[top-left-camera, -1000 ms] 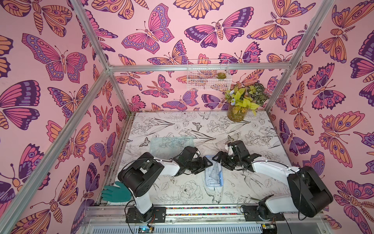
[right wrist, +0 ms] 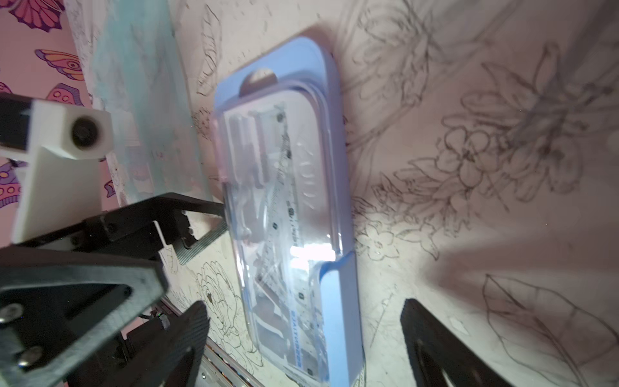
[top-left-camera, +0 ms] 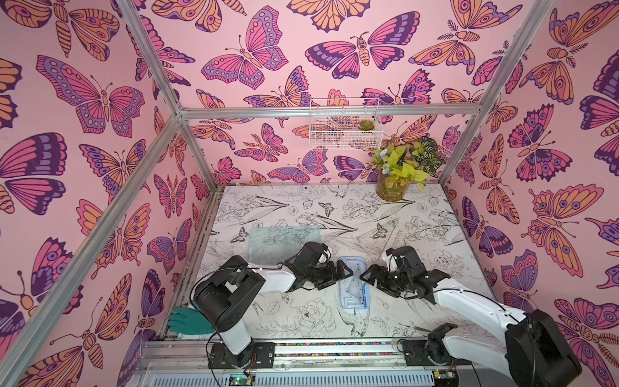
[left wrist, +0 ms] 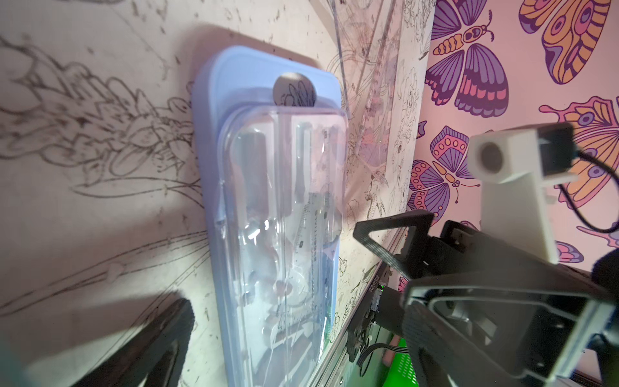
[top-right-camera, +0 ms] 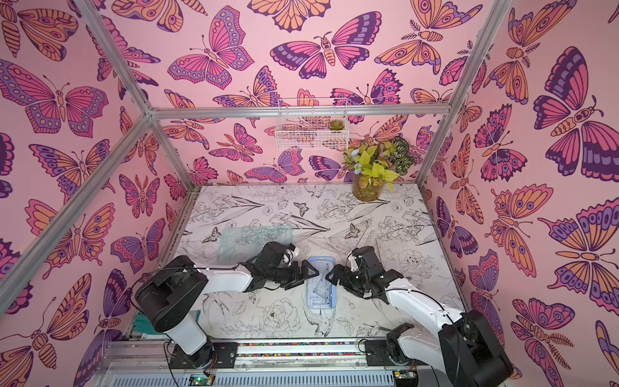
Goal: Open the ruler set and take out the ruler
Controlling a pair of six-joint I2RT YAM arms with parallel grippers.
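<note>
The ruler set (top-left-camera: 353,283) is a light blue case lying flat in the middle of the table, its clear lid down. Through the lid, a ruler (right wrist: 288,206) and other clear drawing pieces show inside. At the far end the case has a round hole. My left gripper (top-left-camera: 338,274) is at the case's left side, open, its two dark fingers (left wrist: 154,348) apart. On the opposite side my right gripper (top-left-camera: 370,281) stands open near the case's right edge, with dark fingers (right wrist: 183,342) spread. Nothing is held by either one.
A pale teal sheet (top-left-camera: 274,240) lies flat behind the left arm, and a clear sheet (left wrist: 370,71) behind the case. A plant in a vase (top-left-camera: 392,187) stands at the back right. A green glove (top-left-camera: 192,321) lies at the front left. The back table is mostly clear.
My right gripper has moved along the case's right side toward the front of the table, and its arm has shifted right and forward. The left gripper and the case look nearly unmoved.
</note>
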